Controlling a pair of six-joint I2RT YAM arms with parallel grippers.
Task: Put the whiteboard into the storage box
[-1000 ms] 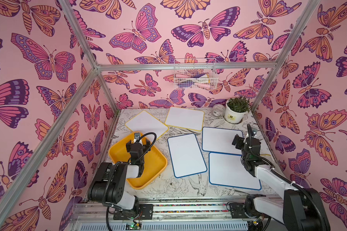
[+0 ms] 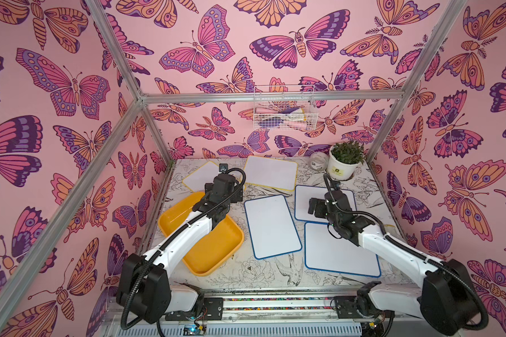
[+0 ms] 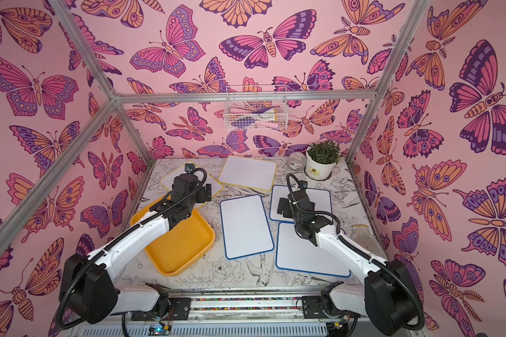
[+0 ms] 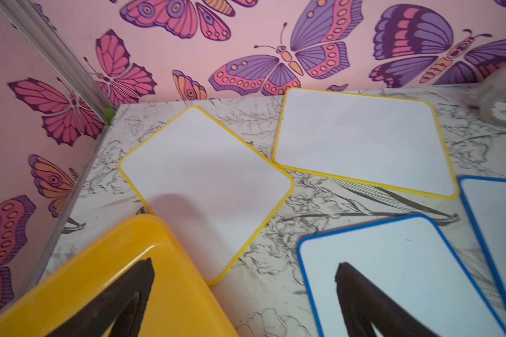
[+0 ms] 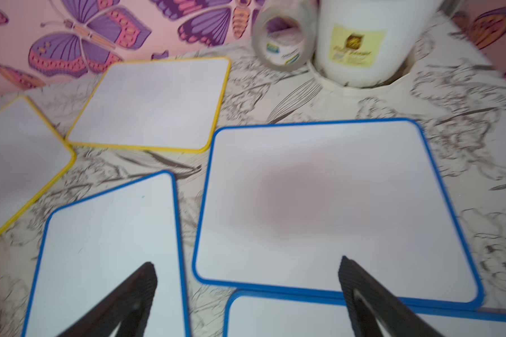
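Three blue-edged whiteboards lie flat on the table: a middle one (image 2: pixel 272 227), a back right one (image 2: pixel 303 196) and a front right one (image 2: pixel 337 252). Two yellow-edged whiteboards lie at the back, one in the centre (image 4: pixel 359 140) and one farther left (image 4: pixel 208 179). The orange storage box (image 2: pixel 230 252) stands empty at the left, as far as it shows. My left gripper is open above the table, between the box and the middle board. Over the right-hand blue boards, my right gripper hangs open with nothing between its fingers.
A potted plant (image 2: pixel 344 160) and a roll of tape (image 5: pixel 285 33) stand at the back right. On the back wall hangs a wire basket (image 2: pixel 285 118). Bare table shows in front of the middle board.
My left arm has reached forward and right, from above the box toward the back boards. The right gripper has swung left over the blue boards. All boards lie where they were.
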